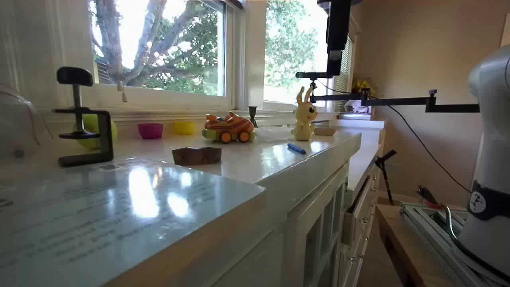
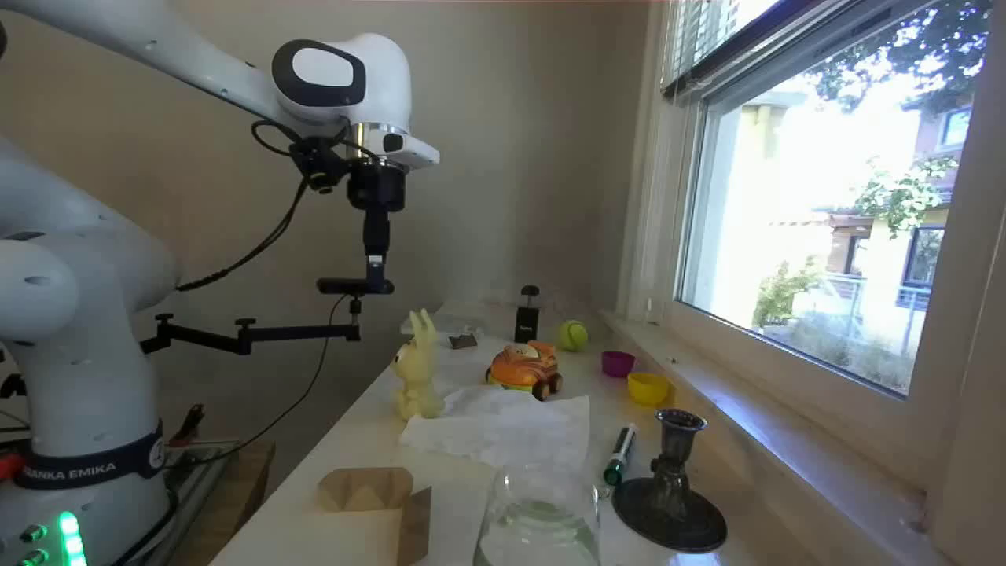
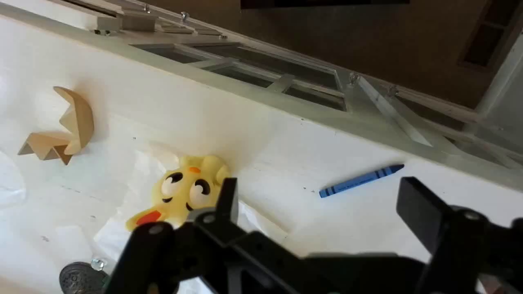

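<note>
My gripper stands open, its two black fingers wide apart with nothing between them. In exterior view 2 it hangs high above the counter. A blue crayon [image 3: 361, 181] lies flat on the white counter [image 3: 274, 161], framed between the fingers in the wrist view but well below them. To its left in that view stands a yellow bunny toy [image 3: 188, 188], upright and partly hidden by one finger. Exterior view 1 shows the crayon [image 1: 296, 148] near the counter's front edge, beside the bunny [image 1: 304, 117].
An orange toy car [image 2: 525, 367], a purple cup [image 2: 618, 363], a yellow cup [image 2: 648, 387] and a tennis ball [image 2: 572, 335] stand toward the window. A candlestick [image 2: 670, 500], a green marker [image 2: 618, 457], a glass jar [image 2: 539, 523] and folded cardboard [image 2: 368, 490] occupy the near end.
</note>
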